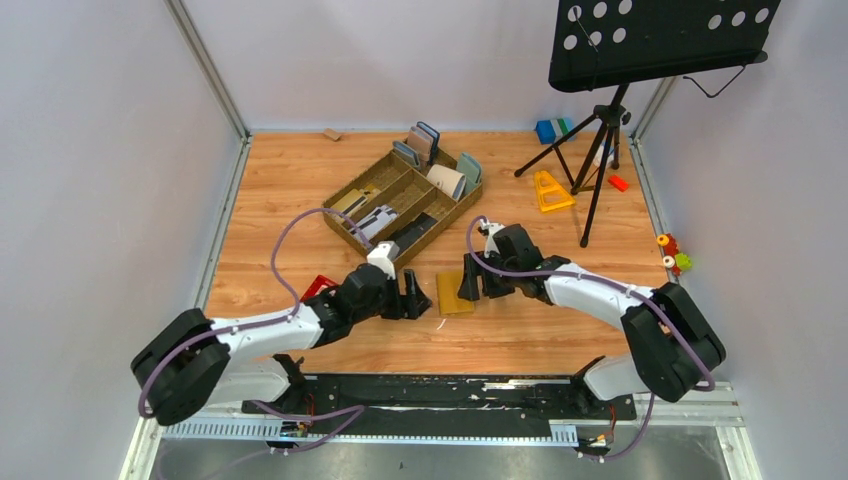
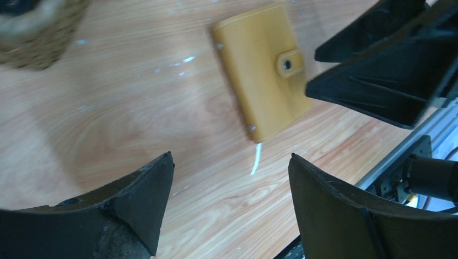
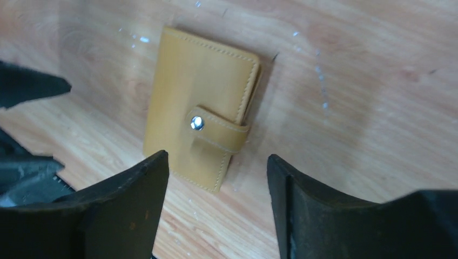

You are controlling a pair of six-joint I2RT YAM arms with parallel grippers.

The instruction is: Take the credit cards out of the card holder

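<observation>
A tan leather card holder (image 1: pixel 452 298) (image 2: pixel 259 70) (image 3: pixel 200 86) lies flat on the wooden table between the grippers, its snapped strap (image 3: pixel 221 132) closed; no cards show. My left gripper (image 1: pixel 412 298) stands open just left of the holder, nothing between its fingers. My right gripper (image 1: pixel 472 280) is open over the holder's right side, its fingertips above the leather with nothing gripped.
A divided wicker organizer (image 1: pixel 430 225) with cases and other items sits behind the grippers. A music stand (image 1: pixel 650 45), a yellow triangle (image 1: pixel 548 200) and small toys (image 1: pixel 670 250) are at the right. A red object (image 1: pixel 315 287) lies by the left arm.
</observation>
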